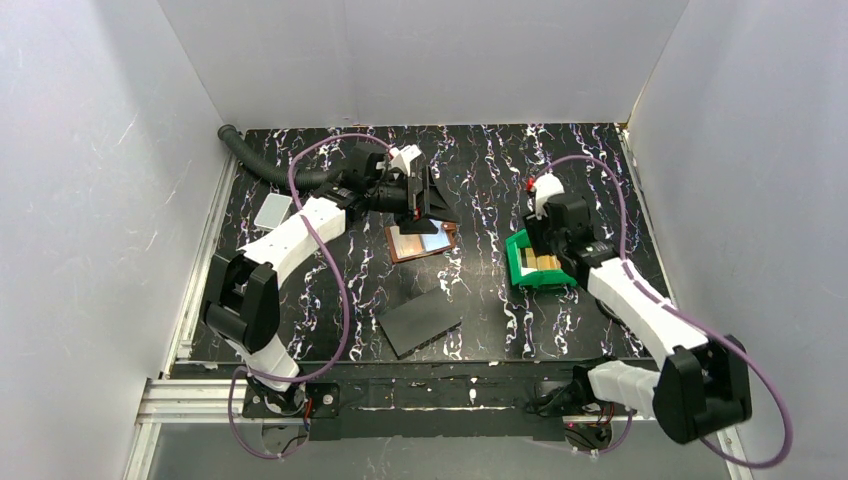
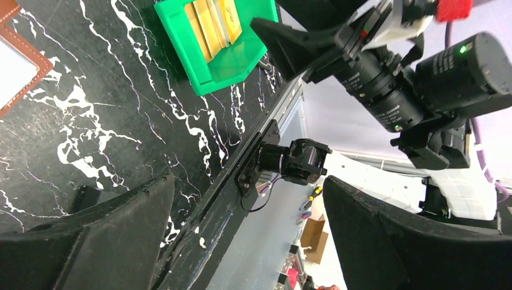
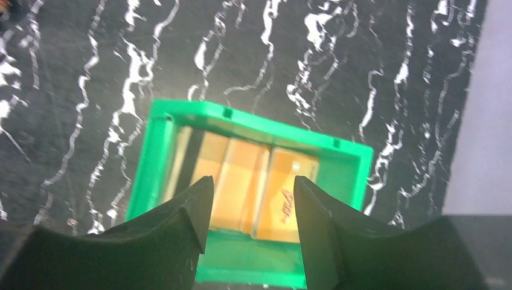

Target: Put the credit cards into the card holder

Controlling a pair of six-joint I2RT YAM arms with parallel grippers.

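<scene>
In the top view the brown card holder (image 1: 409, 246) lies unfolded near the middle of the table, partly covered by my left gripper (image 1: 446, 208), which is open above it. Its stitched corner (image 2: 41, 63) also shows in the left wrist view. To the right stands a green box (image 1: 541, 281) with several yellow-orange cards (image 1: 548, 263) lying in it. Over that box hovers my right gripper, its fingers (image 3: 194, 208) apart. Below the gap, an orange card (image 3: 284, 202) rests inside the box; nothing shows held.
A dark flat panel (image 1: 420, 322) lies at the front middle of the table. Behind the left arm are a black hose (image 1: 262, 164) and a pale flat object (image 1: 272, 211). Between holder and box, the marble tabletop (image 1: 482, 260) is clear.
</scene>
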